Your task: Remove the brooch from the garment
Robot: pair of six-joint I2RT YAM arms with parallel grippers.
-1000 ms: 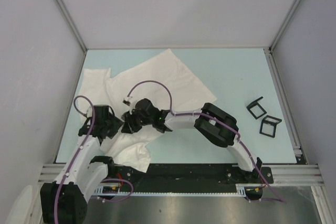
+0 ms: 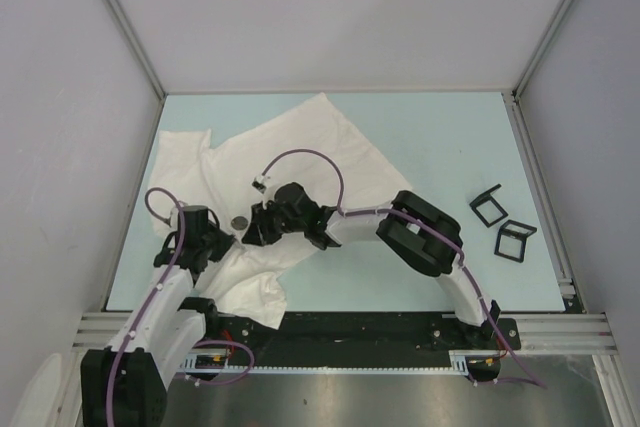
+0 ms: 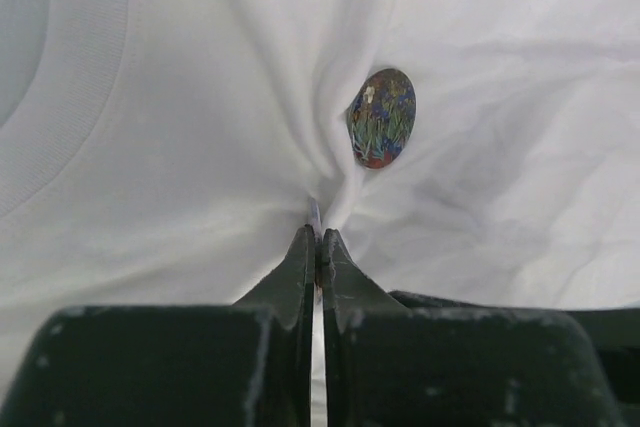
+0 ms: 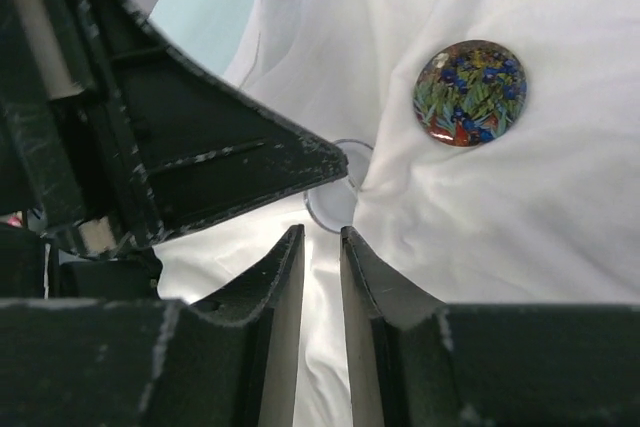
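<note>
The oval brooch (image 3: 381,119) with a floral picture lies on the white garment (image 2: 300,147), beside a fold, as both wrist views show. My left gripper is shut, its tips just below the brooch in its view, at the fold, with a thin pale piece showing at them. My right gripper is beside it, below the brooch in its view, its fingertips slightly apart; a clear ring-like piece (image 4: 330,209) shows just beyond them, and I cannot tell if it is held.
Two black square frames (image 2: 508,243) lie at the table's right. The blue table (image 2: 460,137) is otherwise bare at the back right. Both arms reach in over the front left of the garment.
My right gripper has moved rightward in the top view over the last second, uncovering the brooch there. The left arm has shifted only slightly.
</note>
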